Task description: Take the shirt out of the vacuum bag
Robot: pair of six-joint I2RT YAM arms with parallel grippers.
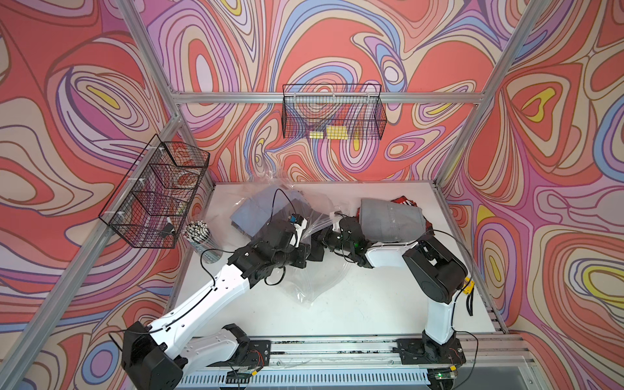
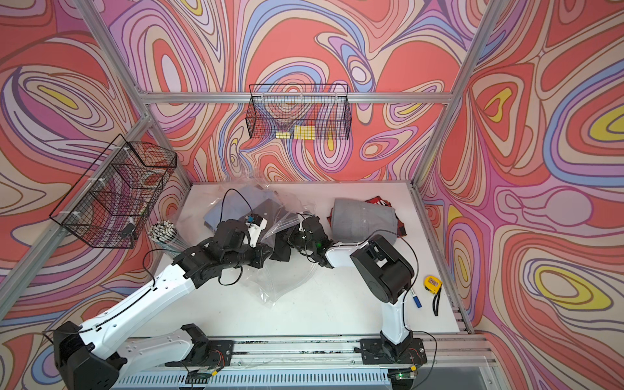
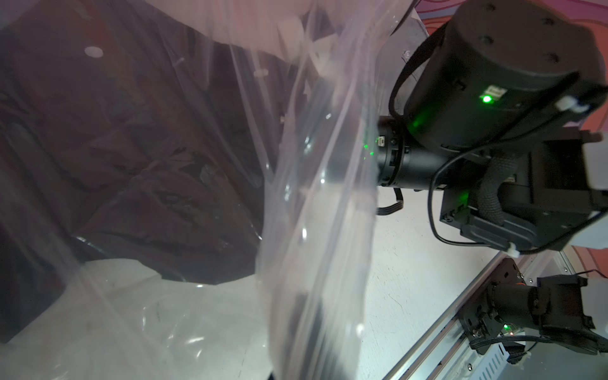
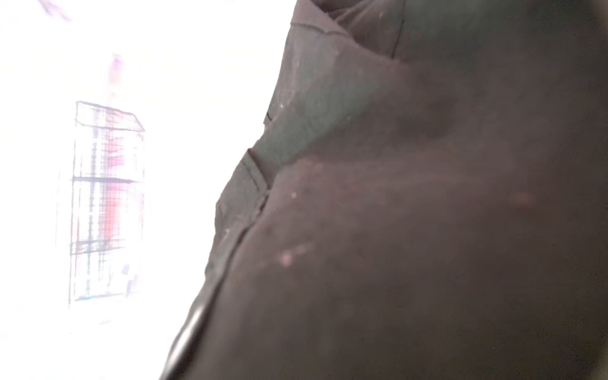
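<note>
The clear vacuum bag [image 1: 305, 289] is spread over the table's left and middle, with a folded grey-blue shirt [image 1: 256, 208] and dark cloth [image 2: 281, 250] inside. My left gripper [image 1: 299, 250] is at the bag; its left wrist view shows crumpled plastic close up, hiding the fingers. My right gripper [image 1: 325, 240] reaches in from the right at the dark cloth, which fills much of the right wrist view [image 4: 411, 221]. The fingers of both grippers are hidden, so I cannot tell their state or what is between them.
A grey folded cloth over red fabric [image 1: 390, 221] lies at the back right. A yellow tape measure [image 2: 432, 283] and a marker are at the right edge. A cup of white sticks [image 1: 198, 234] stands at the left. The front middle table is clear.
</note>
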